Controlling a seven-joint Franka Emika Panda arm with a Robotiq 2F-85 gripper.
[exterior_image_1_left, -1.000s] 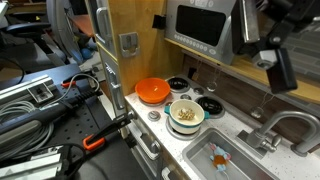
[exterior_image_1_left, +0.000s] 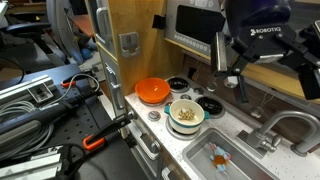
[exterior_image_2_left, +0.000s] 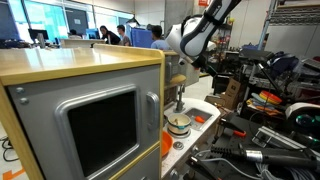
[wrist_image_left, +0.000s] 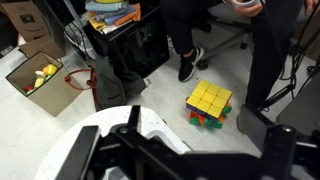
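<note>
My gripper (exterior_image_1_left: 276, 92) hangs high over the sink side of the counter in exterior view 1. Its two dark fingers stand wide apart with nothing between them. A white pot with teal handles (exterior_image_1_left: 186, 113) sits on the stove, holding small pale pieces. Left of it is an orange bowl (exterior_image_1_left: 152, 90). In the sink (exterior_image_1_left: 197, 163) lies a small orange and blue item (exterior_image_1_left: 218, 153). The wrist view looks past my open fingers (wrist_image_left: 131, 122) toward the floor, where a block with a yellow gridded top (wrist_image_left: 208, 98) shows.
A silver faucet (exterior_image_1_left: 268, 129) rises behind the sink, and a microwave (exterior_image_1_left: 199, 26) stands at the back. A cabinet (exterior_image_2_left: 95, 115) blocks much of exterior view 2. An open cardboard box (wrist_image_left: 45, 75) lies at left in the wrist view.
My gripper has turned and tilted above the sink, its fingers now spread more to left and right in exterior view 1. The pot, bowl and sink item have not moved.
</note>
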